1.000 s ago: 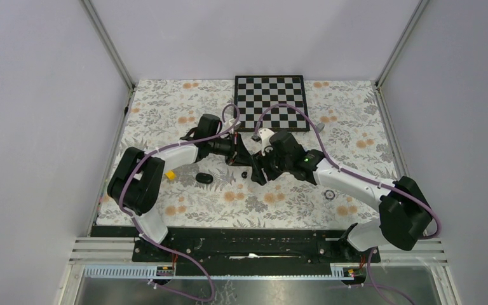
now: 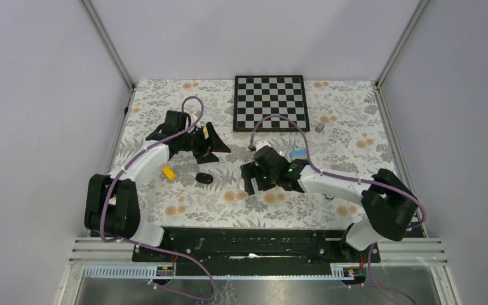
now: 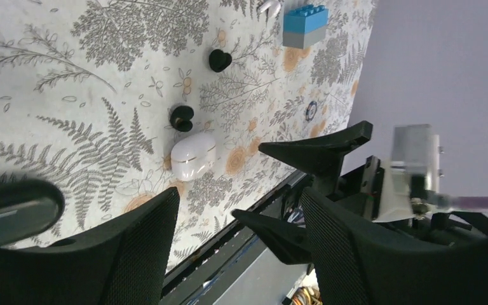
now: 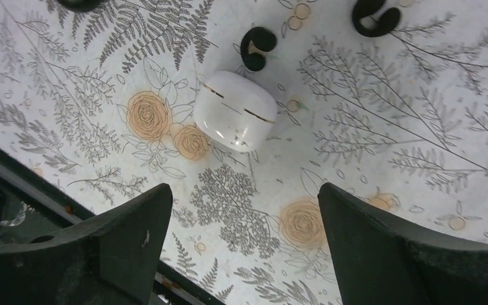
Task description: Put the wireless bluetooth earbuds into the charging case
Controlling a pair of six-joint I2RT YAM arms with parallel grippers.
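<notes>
The white charging case [image 3: 193, 155] with a thin gold seam lies on the patterned cloth; its lid looks closed. Two black earbuds rest loose on the cloth: one earbud [image 4: 257, 48] right beside the case [image 4: 235, 111], the other earbud [image 3: 220, 60] farther off. My right gripper is open above the cloth near the case, nothing between its fingers. From the top, the right gripper [image 2: 249, 181] mostly covers case and earbuds. My left gripper [image 2: 223, 155] stands to the left of them, open and empty.
A black mouse [image 2: 204, 178] and a yellow block [image 2: 169, 173] lie on the left. The chessboard [image 2: 271, 103] is at the back, a blue-and-grey block [image 3: 305, 25] behind the right arm. The cloth's front right is mostly clear.
The white case, out of sight a second ago, came into view on the cloth. My left arm has since pulled away to the left, and my right gripper has shifted slightly left.
</notes>
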